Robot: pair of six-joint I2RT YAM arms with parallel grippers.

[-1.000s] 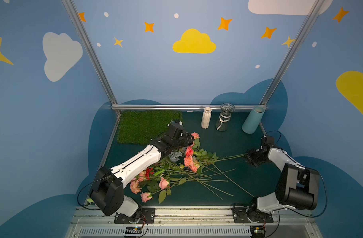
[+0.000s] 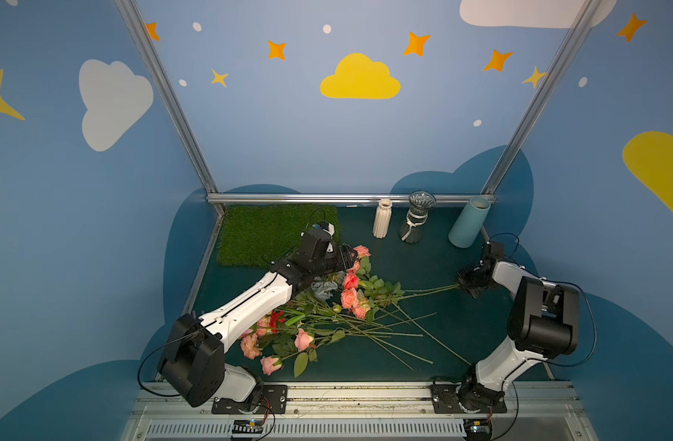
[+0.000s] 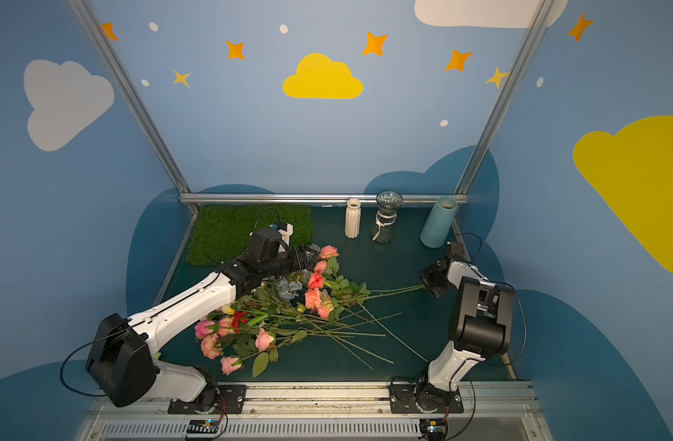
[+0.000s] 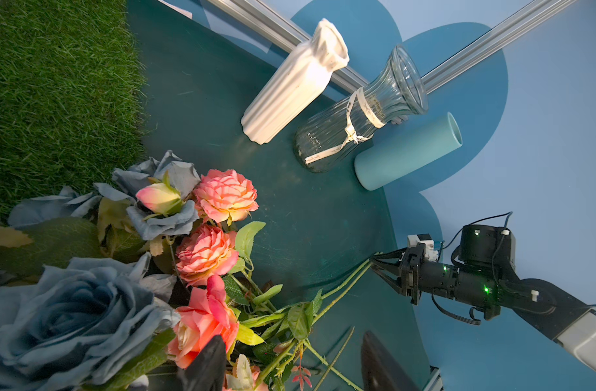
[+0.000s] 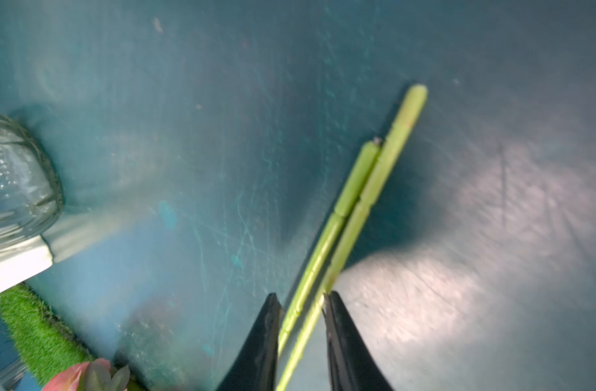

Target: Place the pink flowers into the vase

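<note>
Pink flowers (image 2: 349, 297) lie in a loose pile on the dark green table, their stems pointing right. In the left wrist view several coral-pink blooms (image 4: 225, 195) sit beside blue-grey roses. My left gripper is over the pile, fingers part open, with flowers visible beyond the gap. At the stem ends my right gripper points down, its fingers part open, with two green stems (image 5: 350, 224) running in line with the gap. Whether they touch the fingers cannot be told. At the back stand a white vase (image 2: 382, 219), a glass vase (image 2: 413, 228) and a blue-green vase (image 2: 469, 222).
An artificial grass mat (image 2: 270, 231) covers the back left. More stems and pink and red flowers (image 3: 239, 320) lie at the front left. Bare table (image 2: 424, 264) shows between the pile and the vases. Metal rails (image 2: 344, 198) border the back edge.
My left arm has shifted slightly left. The right arm's elbow has moved a little left and up in the top left view, its gripper staying by the stem ends.
</note>
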